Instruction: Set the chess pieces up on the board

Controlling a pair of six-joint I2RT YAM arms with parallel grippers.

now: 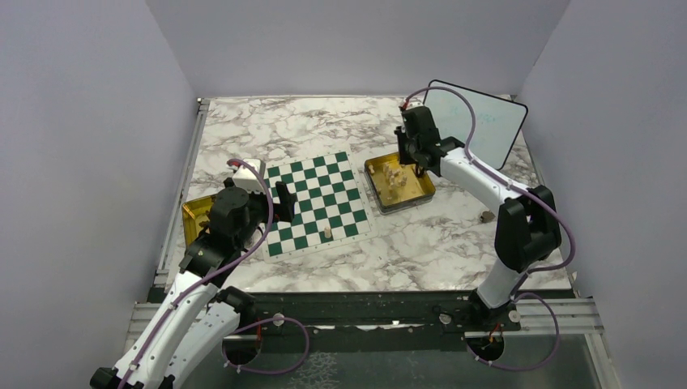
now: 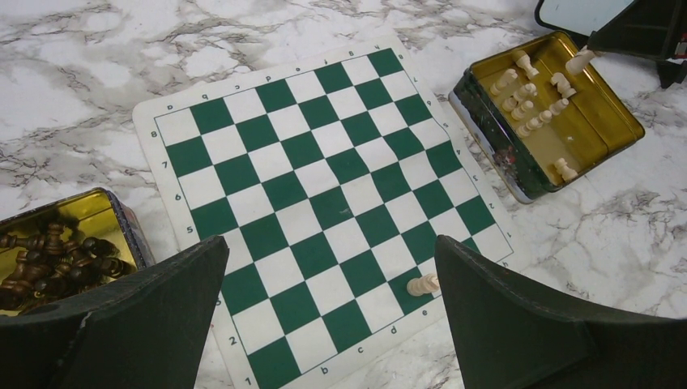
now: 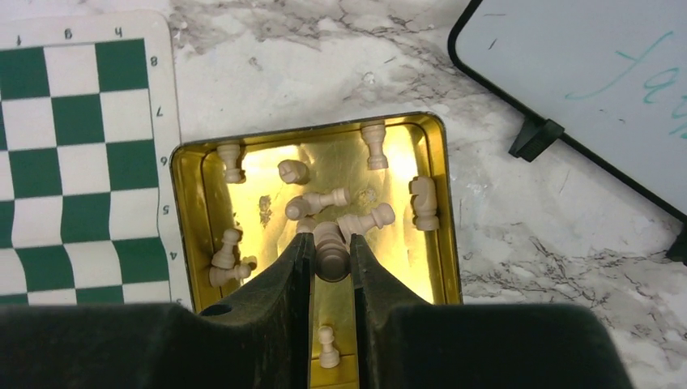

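Observation:
The green-and-white chessboard (image 2: 332,207) lies mid-table with one white piece (image 2: 423,284) standing near its front edge. My right gripper is shut on a white chess piece (image 3: 330,251) above the gold tin (image 3: 186,203), where several white pieces (image 3: 375,146) lie and stand. In the left wrist view, this held piece (image 2: 580,60) hangs over the tin's back. My left gripper stands open over the board's left side, nothing between its fingers. A second tin holds dark pieces (image 2: 49,259) left of the board.
A framed whiteboard (image 1: 474,130) leans at the back right, close behind the right gripper. Bare marble table (image 1: 283,121) lies behind and in front of the board. A small object (image 1: 486,216) sits at the right of the table.

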